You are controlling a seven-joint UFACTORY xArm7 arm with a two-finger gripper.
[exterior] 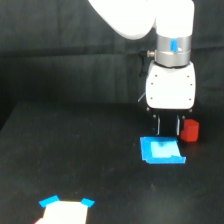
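Note:
The white robot arm comes down from the top, and its gripper (168, 124) hangs with two dark fingers spread apart over the back edge of a white square (164, 150) bordered with blue tape. Nothing shows between the fingers. A red block (190, 130) sits just to the right of the gripper, partly behind or beside the right finger.
A second pale square (64, 213) with blue tape corners lies at the bottom left, cut off by the frame, with something small and reddish at its left. The black table is otherwise clear; a dark backdrop stands behind.

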